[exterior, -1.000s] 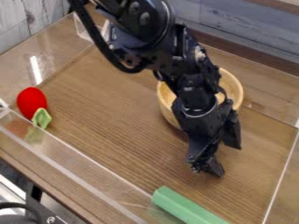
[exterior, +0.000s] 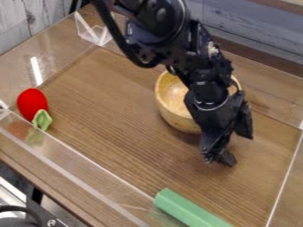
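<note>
My black gripper reaches down from the top of the view, low over the wooden table just in front and to the right of a tan bowl. The gripper and arm hide part of the bowl. The fingertips are dark and overlap in this view, so their spread is hard to make out; I see no object between them.
A red object with a green part sits at the left. A green square-sided bar lies at the front. The table's middle left is clear, as is its right part.
My gripper has shifted slightly up and to the right, toward the back of the table. The bowl has shifted slightly to the left; the other objects look unmoved.
</note>
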